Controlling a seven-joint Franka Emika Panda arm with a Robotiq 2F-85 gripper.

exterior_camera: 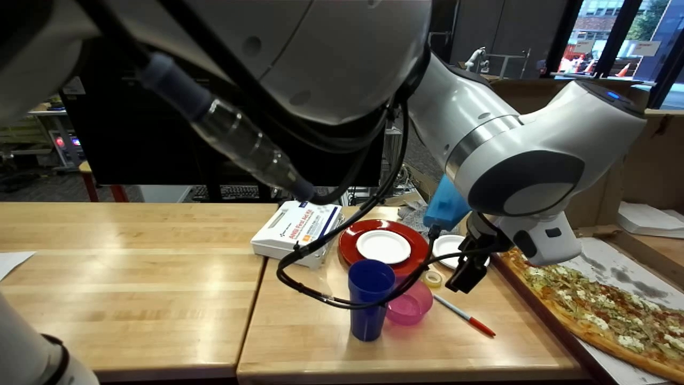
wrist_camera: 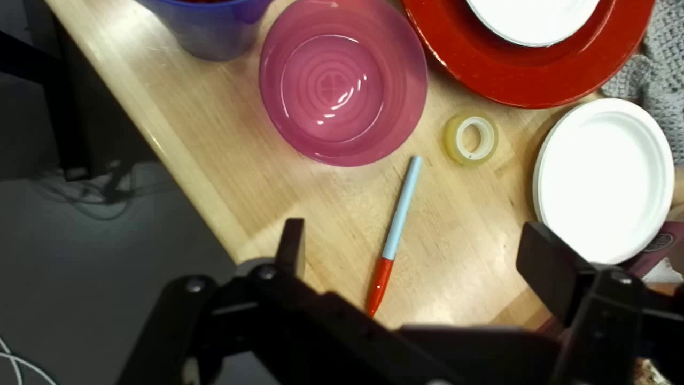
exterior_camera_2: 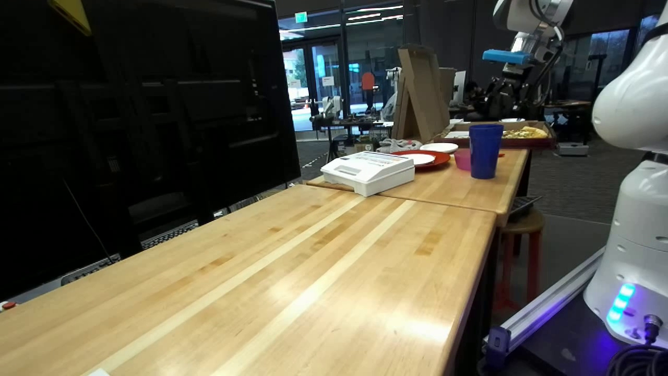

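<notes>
My gripper is open above the table, its fingers wide apart with nothing between them. Below and between the fingers in the wrist view lies a pen (wrist_camera: pixel 398 215) with a pale blue barrel and red end, flat on the wood. A pink bowl (wrist_camera: pixel 333 86), empty, sits beyond it. Close to the bowl is a roll of yellowish tape (wrist_camera: pixel 471 138). White plates (wrist_camera: pixel 603 179) rest to the right, partly behind one finger. A blue cup (exterior_camera: pixel 368 321) stands upright beside the bowl in exterior view 1, with something red inside it in the wrist view.
A red plate (exterior_camera: pixel 349 247) with a smaller white plate (exterior_camera: pixel 383 247) on it lies behind the cup. A white first aid kit (exterior_camera: pixel 298 228) is left of it. An open pizza box (exterior_camera: pixel 615 256) borders the right side. The left table (exterior_camera: pixel 128 289) is mostly clear.
</notes>
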